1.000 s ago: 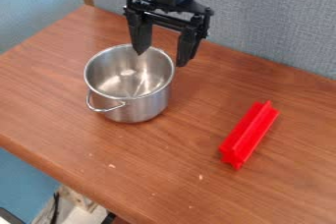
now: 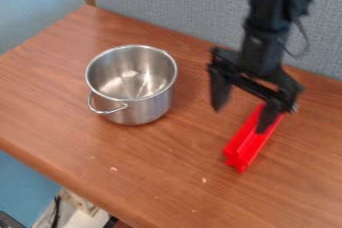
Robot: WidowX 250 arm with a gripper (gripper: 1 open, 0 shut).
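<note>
My black gripper (image 2: 245, 103) is open, its fingers lowered over the upper end of a red elongated block (image 2: 246, 146) on the right side of the wooden table. The gripper is blurred and partly hides the block; whether it touches it I cannot tell. A steel pot (image 2: 131, 84) with a wire handle stands to the left, apparently empty.
A grey padded wall (image 2: 174, 2) runs along the back. The table has free room at the front and far left. Its left edge borders a light blue area with some cables at the lower left.
My gripper has swung right and down from above the pot to the red block. The pot and block appear unmoved.
</note>
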